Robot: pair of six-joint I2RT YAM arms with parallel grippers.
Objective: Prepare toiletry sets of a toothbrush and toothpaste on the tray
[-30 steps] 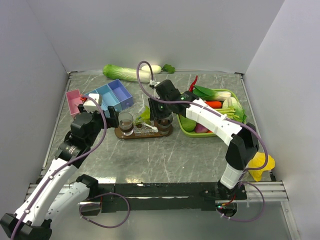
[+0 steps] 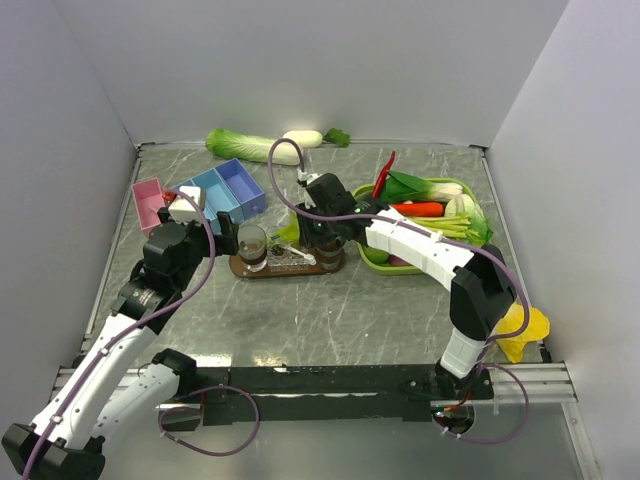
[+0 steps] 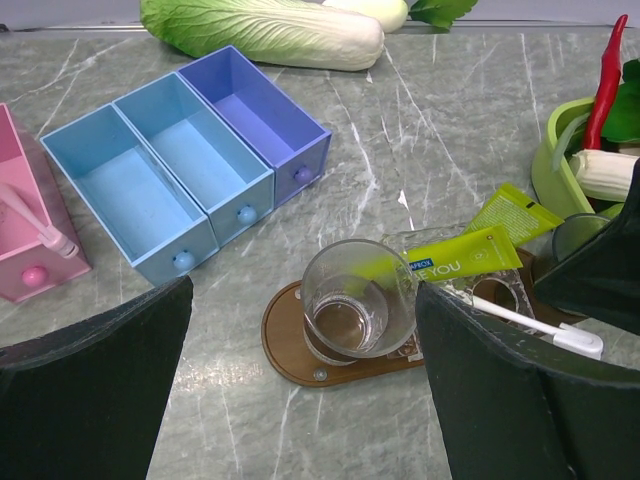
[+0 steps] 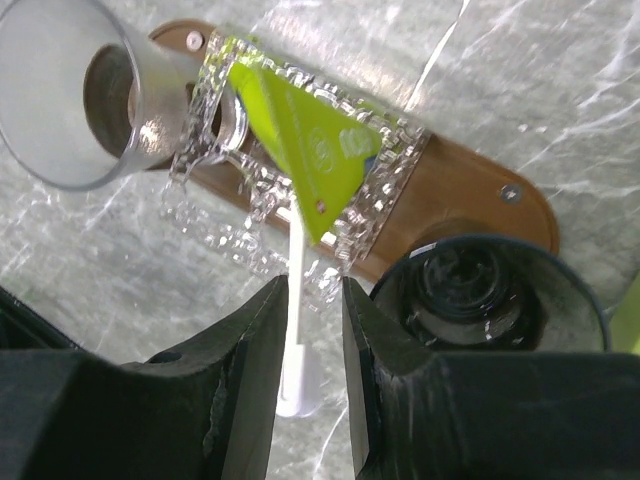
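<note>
A wooden tray holds a clear glass, a dark cup and a clear acrylic holder with green toothpaste tubes and a white toothbrush. My left gripper is open above the near left of the tray, nothing between its fingers. My right gripper hangs over the holder and toothbrush, its fingertips a narrow gap apart; whether it touches the brush cannot be told.
Pink and blue boxes stand at back left, the pink one with a white item in it. A cabbage lies at the back. A green basket of vegetables is on the right. The front table is clear.
My right arm has shifted slightly toward the left, over the tray's middle. The left arm has not visibly moved.
</note>
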